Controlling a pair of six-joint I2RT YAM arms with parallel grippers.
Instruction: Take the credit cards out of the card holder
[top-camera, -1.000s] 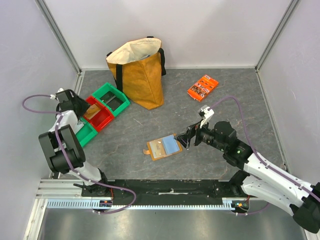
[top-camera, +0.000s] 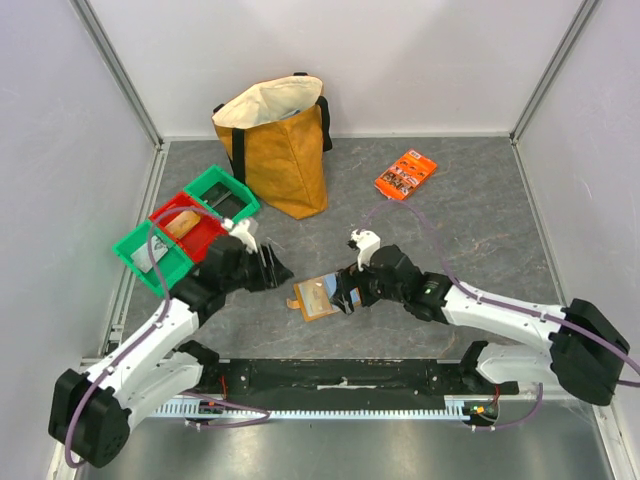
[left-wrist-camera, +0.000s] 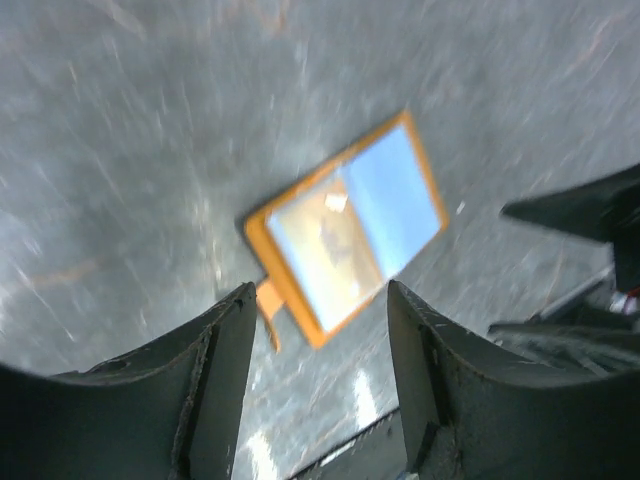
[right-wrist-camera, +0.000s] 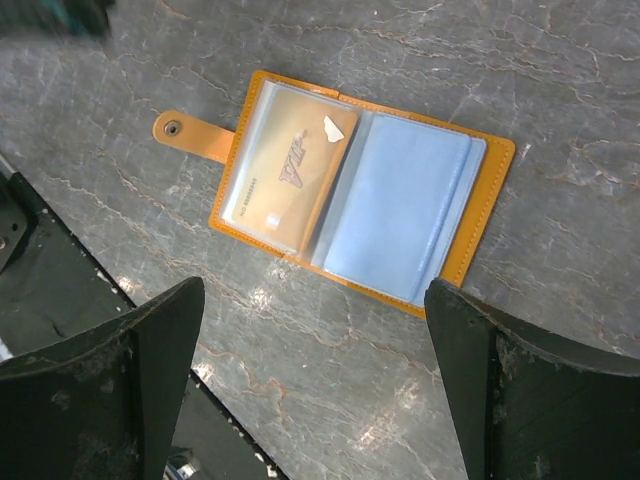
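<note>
The tan card holder (right-wrist-camera: 225, 145) lies unfolded flat on the dark stone-look table, its snap strap (right-wrist-camera: 195, 136) out to one side. Clear sleeves show inside: a brownish card (right-wrist-camera: 285, 165) sits in one half, a blue-white panel (right-wrist-camera: 400, 200) in the other. My right gripper is open above the holder's edge, apart from it, nothing between its fingers. Left of the holder in the top view, my left gripper (top-camera: 275, 265) hangs above the table, open and empty. In the blurred left wrist view the holder (left-wrist-camera: 260, 240) lies beyond its fingertips.
Red and green bins (top-camera: 205, 243) with items inside stand at the left. A mustard bag (top-camera: 290, 165) stands at the back, an orange packet (top-camera: 405, 177) at the back right. Bare table surrounds the holder; the right gripper's dark fingers (left-wrist-camera: 570, 215) intrude in the left wrist view.
My left arm has swung right from over the bins to beside the card holder. My right gripper has come left and lower, over the holder's right part. The holder has not moved.
</note>
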